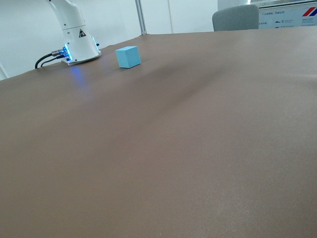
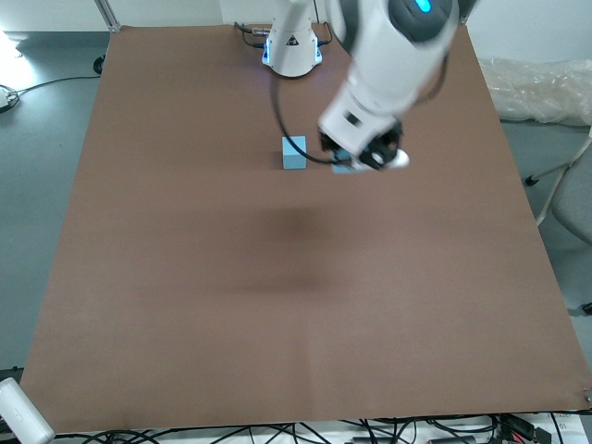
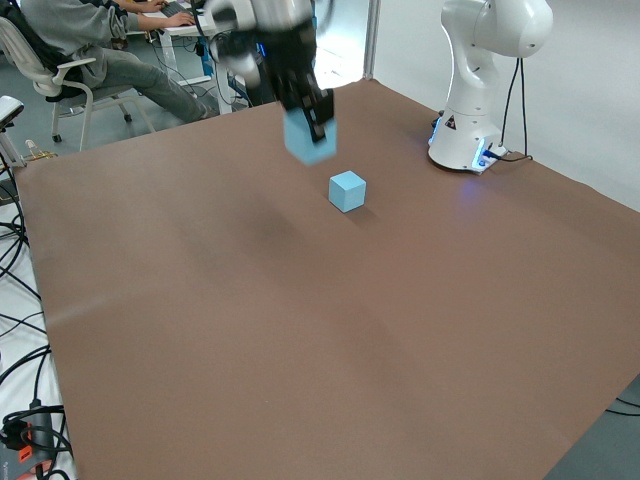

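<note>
My arm's gripper (image 3: 312,128) is raised above the table, shut on a light blue cube (image 3: 300,143); in the left view that held cube is mostly hidden behind the gripper (image 2: 365,155). A second light blue cube (image 3: 347,192) rests on the brown table, below and beyond the held one, also seen in the left view (image 2: 294,157) and in the top view (image 1: 128,58). The gripper does not show in the top view.
The brown table (image 2: 305,305) is otherwise clear. My arm's white base (image 2: 291,51) with cables stands at the far edge. A chair (image 1: 235,17) and a seated person (image 3: 100,50) are beyond the table edges.
</note>
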